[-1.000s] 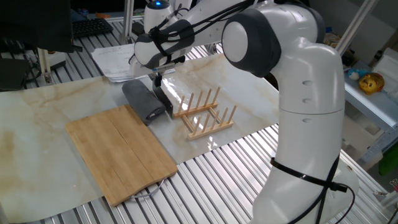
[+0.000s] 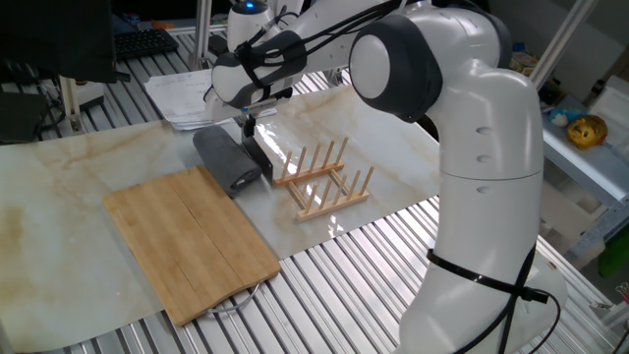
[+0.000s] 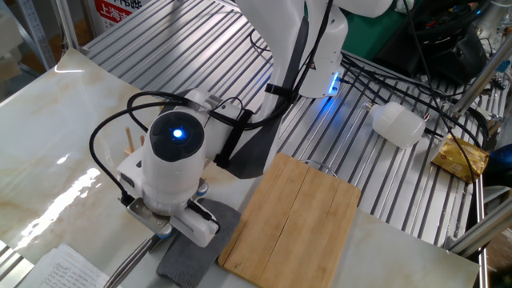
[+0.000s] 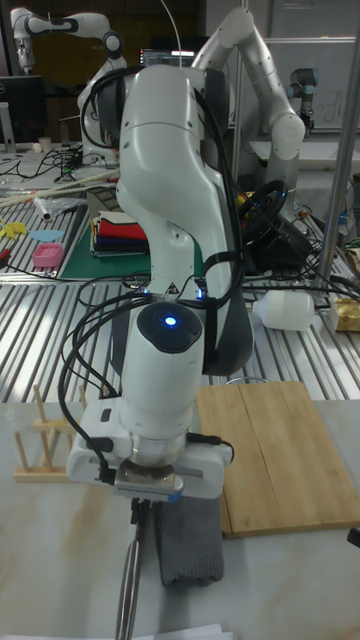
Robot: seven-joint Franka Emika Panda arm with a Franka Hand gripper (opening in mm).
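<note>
A long, shiny knife-like utensil (image 4: 130,581) reaches toward the camera from beneath my gripper (image 4: 140,516), whose fingers look closed around it. Its metal length (image 3: 133,261) also shows in exterior view 2, and a dark, blade-like part (image 2: 257,154) hangs beside the grey cloth in exterior view 1. The rolled or folded grey cloth (image 2: 227,159) lies on the table right next to the gripper. On its other side rests a wooden cutting board (image 2: 187,241), flat. A wooden peg rack (image 2: 319,187) stands close to the gripper. The hand covers most of the finger contact.
Papers (image 2: 182,100) lie at the table's edge beyond the gripper. A white bulb-shaped object (image 3: 398,125) and a yellow packet (image 3: 460,158) sit on the slatted metal surface near the arm's base. Marble-patterned table beyond the board is clear.
</note>
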